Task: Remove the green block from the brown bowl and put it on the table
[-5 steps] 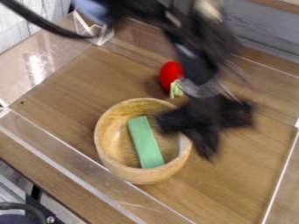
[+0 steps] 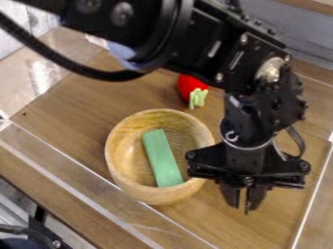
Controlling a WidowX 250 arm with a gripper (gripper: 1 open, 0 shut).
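Observation:
A green block (image 2: 162, 159) lies lengthwise inside the brown bowl (image 2: 120, 154), resting on its bottom and partly up its wall. The bowl stands on the wooden table left of the arm. My black gripper (image 2: 243, 198) points down just right of the bowl, apart from the block. Its two fingertips show close together with a narrow dark gap, and no object is seen between them. From this angle it is unclear how far apart they stand.
Behind the bowl is a red vegetable-like toy with a pale green top (image 2: 198, 96), close to the arm. Bare table (image 2: 78, 112) lies to the left of the bowl. A clear strip (image 2: 97, 195) runs along the near-left table edge.
The gripper has moved slightly right and is in sharper view. Bowl and block have stayed put.

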